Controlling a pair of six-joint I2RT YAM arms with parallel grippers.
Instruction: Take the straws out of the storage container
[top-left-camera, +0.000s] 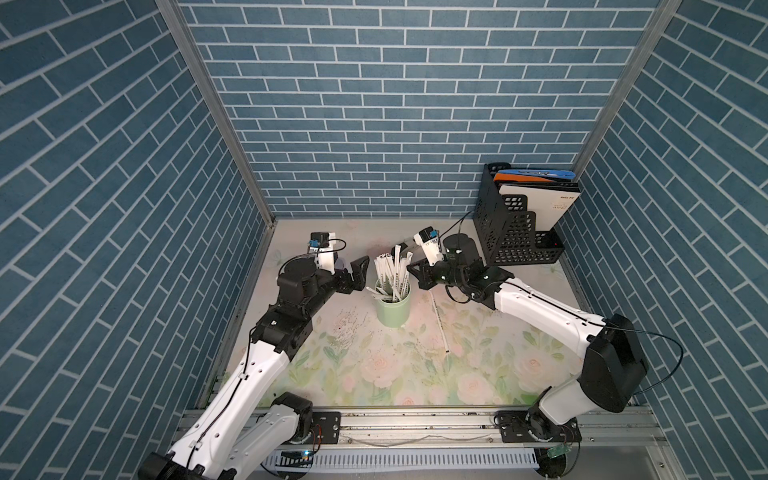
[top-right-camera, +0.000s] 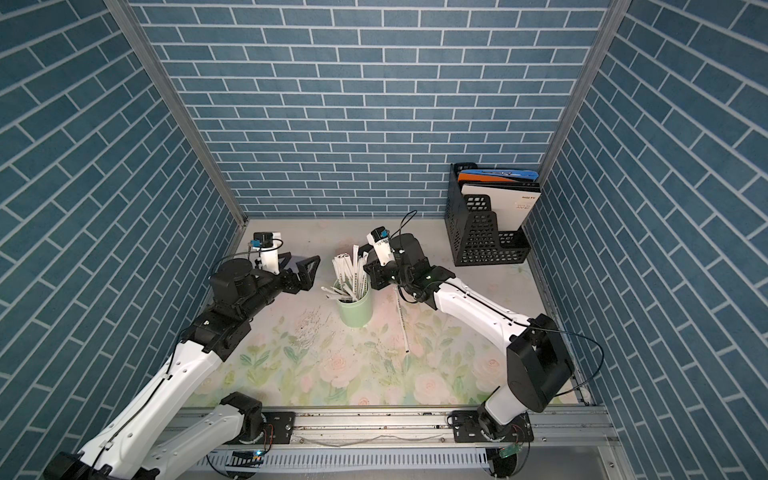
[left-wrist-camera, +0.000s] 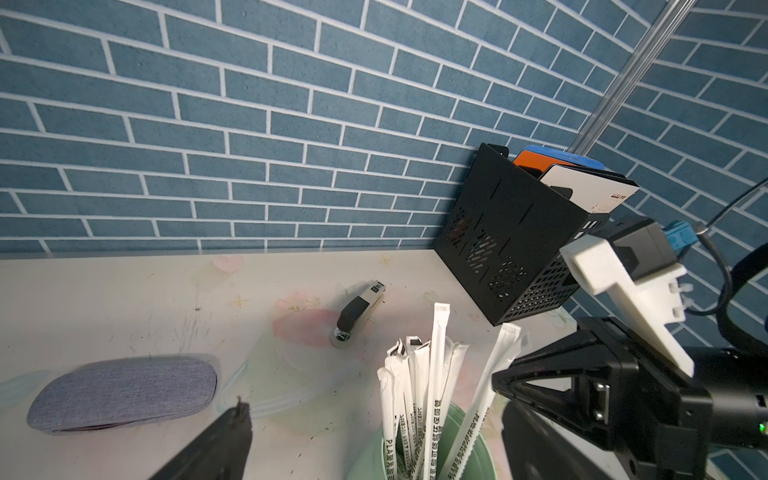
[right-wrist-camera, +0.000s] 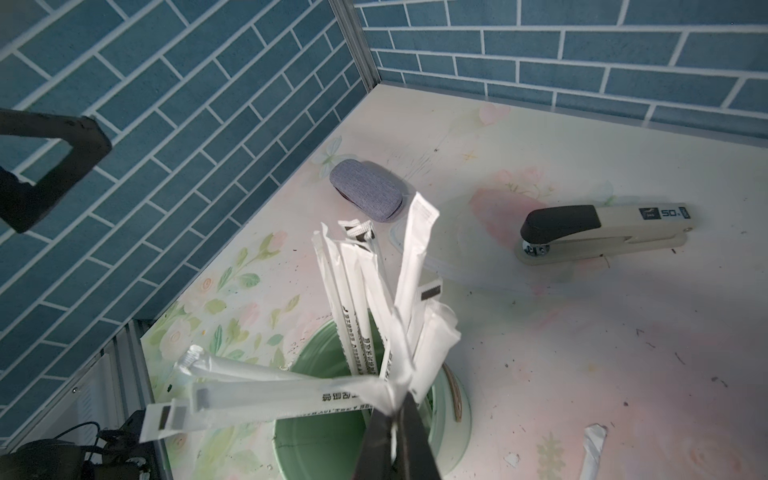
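Observation:
A green cup (top-left-camera: 393, 313) in the middle of the table holds a bunch of white paper-wrapped straws (left-wrist-camera: 434, 384), some leaning out sideways. My right gripper is at the cup's rim among the straw tops, shut, with a blurred straw wrapper at its fingertips that appears pinched. My left gripper (top-left-camera: 358, 273) stands open to the left of the cup, nothing between its fingers. A single straw (top-right-camera: 403, 328) lies on the table right of the cup.
A stapler (right-wrist-camera: 608, 232) and grey pouch (right-wrist-camera: 366, 188) lie behind the cup. A black file organiser (top-left-camera: 512, 224) with folders stands at the back right. The front of the floral table is mostly clear.

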